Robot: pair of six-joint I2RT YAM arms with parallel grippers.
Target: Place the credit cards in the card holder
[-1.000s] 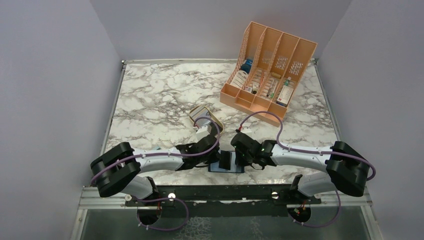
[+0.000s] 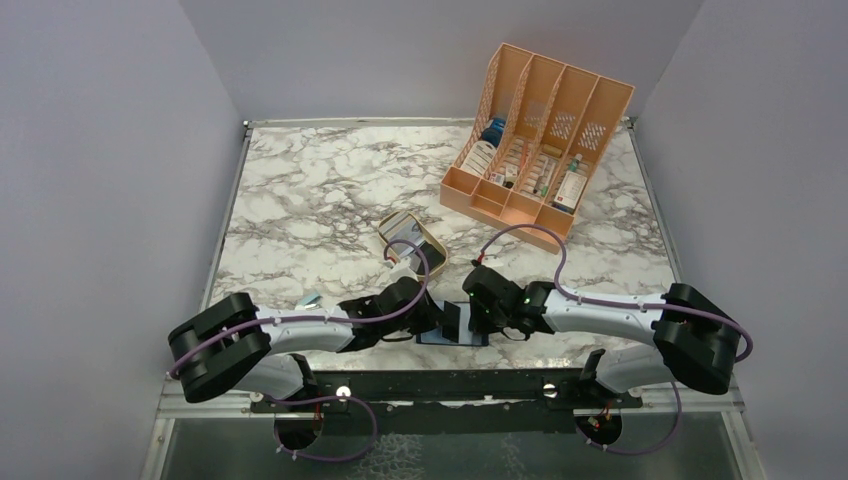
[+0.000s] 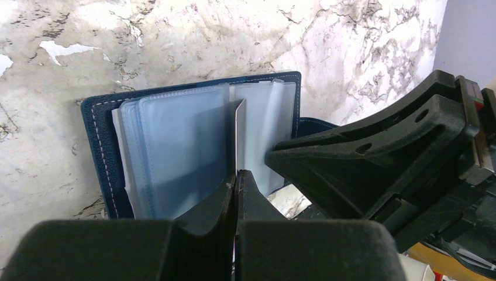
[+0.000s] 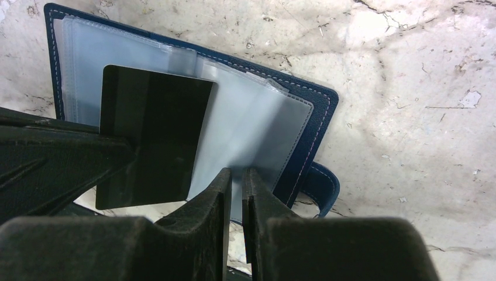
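Observation:
The open navy card holder (image 3: pixel 102 134) with clear sleeves lies at the table's front, between both grippers. A dark card stands out over the sleeves; in the left wrist view it shows edge-on at the fingertips of my left gripper, which is shut on it. My right gripper is slightly open over the clear right-hand sleeve (image 4: pixel 257 123), a narrow gap between its tips and nothing visible in it.
A small tray (image 2: pixel 405 230) with cards lies just behind the grippers. A peach organizer (image 2: pixel 500 210) with bottles and packets stands at back right. The back-left table (image 2: pixel 310 180) is clear.
My left arm has moved slightly left and toward the front over the last second. The right arm has barely moved.

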